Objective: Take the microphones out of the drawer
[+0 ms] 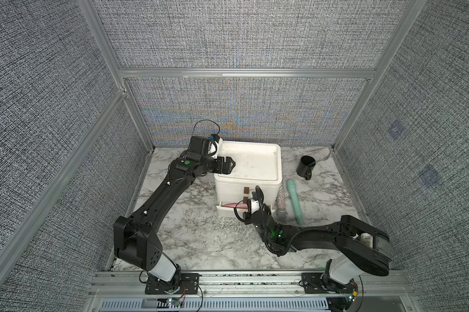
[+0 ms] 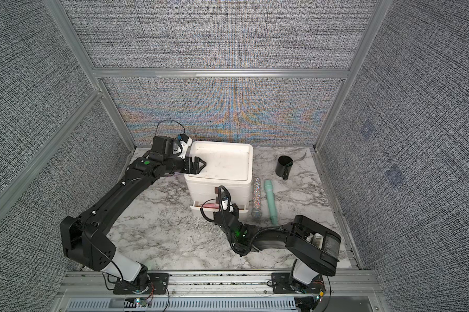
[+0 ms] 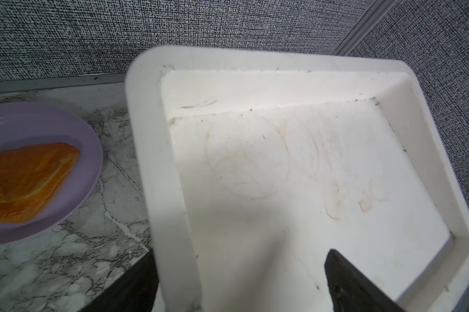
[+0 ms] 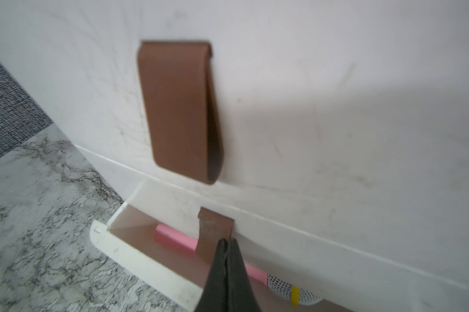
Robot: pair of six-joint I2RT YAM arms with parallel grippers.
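Observation:
In the right wrist view a pink microphone (image 4: 177, 238) with a silver mesh head lies in the partly open lower drawer (image 4: 140, 260) of the white cabinet. The brown pull tab (image 4: 214, 228) of the closed drawer above hangs in front of it. My right gripper is shut at the drawer opening, its tips close to that tab, with nothing visible between them; it covers part of the microphone. On the cabinet's left side, my left gripper is open, its fingers spread either side of the rim of the cabinet's top (image 3: 164, 171), without visible grip.
A glittery microphone (image 1: 281, 200) and a teal one (image 1: 294, 202) lie right of the cabinet, with a black mug (image 1: 306, 167) behind. A purple plate (image 3: 83, 140) with orange food sits left of the cabinet. Clear marble (image 1: 203, 244) lies in front.

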